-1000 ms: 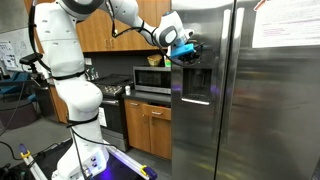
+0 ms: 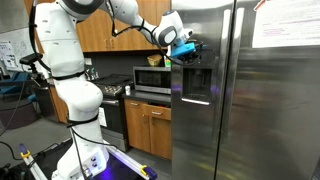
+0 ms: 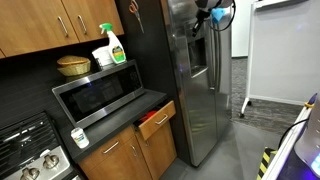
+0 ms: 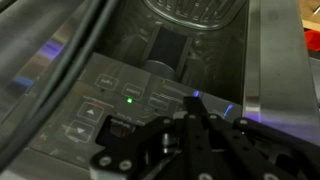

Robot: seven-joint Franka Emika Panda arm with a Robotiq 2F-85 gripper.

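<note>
The tall stainless-steel refrigerator (image 2: 203,130) stands in front of the arm, with a dark dispenser recess (image 2: 196,82) in its door. My gripper (image 2: 198,46) is raised at the control panel just above that recess. Seen from the wrist, the dark panel (image 4: 130,92) has a lit green dot and several printed buttons, and the dispenser cavity lies beyond it. My gripper is shut over the panel, with nothing visible between its fingers. Whether its tips touch the panel, I cannot tell.
Beside the refrigerator, a drawer (image 3: 156,124) sticks out from the wooden cabinets. A microwave (image 3: 101,101) rests on the counter, with a basket (image 3: 74,66) and a green-and-white spray bottle (image 3: 113,45) above it. Open floor (image 3: 232,150) lies before the refrigerator.
</note>
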